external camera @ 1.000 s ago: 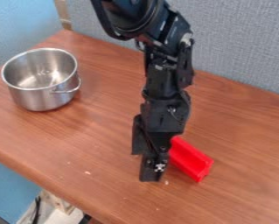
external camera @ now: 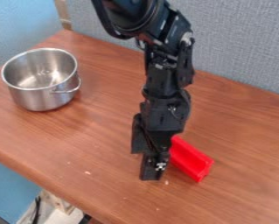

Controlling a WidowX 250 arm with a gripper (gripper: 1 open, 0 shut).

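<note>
My black gripper [external camera: 151, 162] is down low over the wooden table, its fingers open and reaching to the tabletop beside a red object [external camera: 191, 158]. The red object, block-like or cup-like, lies just right of the fingers, its left end partly hidden behind the gripper. A steel pot [external camera: 40, 80] with side handles stands at the upper left, well apart from the gripper.
The wooden table [external camera: 235, 140] is clear to the right and between pot and gripper. Its front-left edge runs diagonally, with a blue surface and some cables below. Grey padded panels stand behind the table.
</note>
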